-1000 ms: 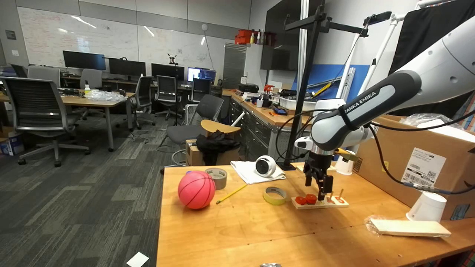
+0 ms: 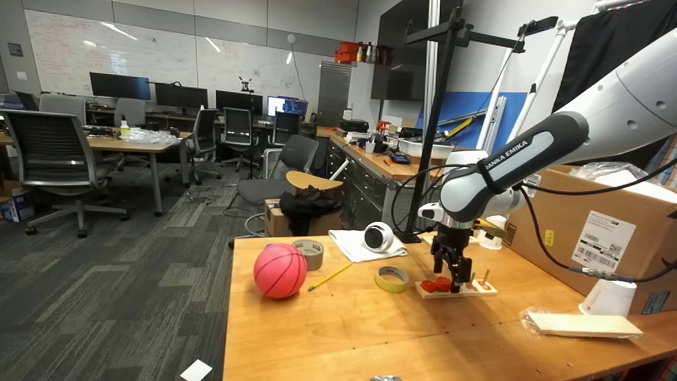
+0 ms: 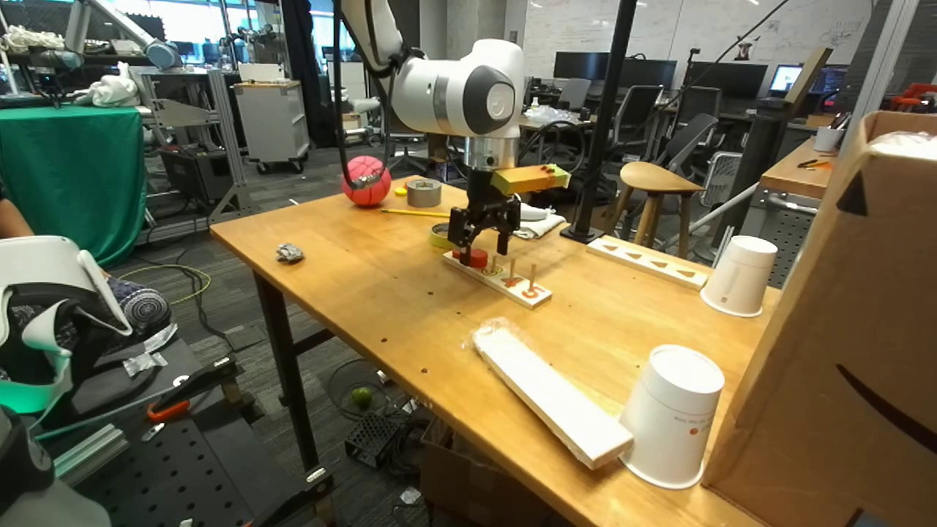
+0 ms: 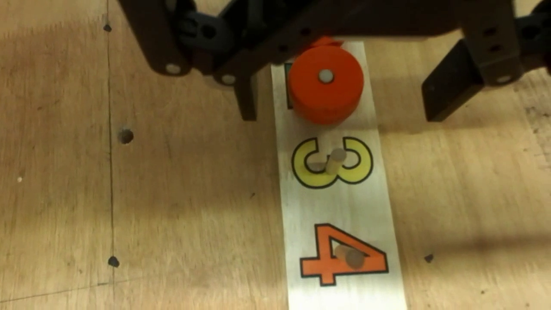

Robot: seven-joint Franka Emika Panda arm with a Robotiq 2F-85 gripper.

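Note:
A pale wooden board (image 4: 335, 206) with upright pegs and printed numbers lies on the table. In the wrist view a red disc (image 4: 323, 95) sits on a peg, with a bit of another red piece behind it, partly hidden by the gripper. The pegs at the yellow 3 (image 4: 356, 170) and orange 4 (image 4: 325, 258) stand bare. My gripper is open, its fingers apart on either side of the red disc with gaps to both. Exterior view 2 shows the gripper (image 3: 484, 247) low over the end of the board with the red pieces (image 3: 476, 258).
Yellow tape (image 2: 391, 279), a pencil (image 2: 330, 277) and a pink ball (image 2: 280, 271) lie left of the board in exterior view 1. White cups (image 3: 674, 417) and a wrapped plank (image 3: 549, 395) occupy the box side. Bare table lies in front of the board.
My gripper has come down and slightly left in exterior view 1, closer to the red pieces. The board and the red pieces look unmoved.

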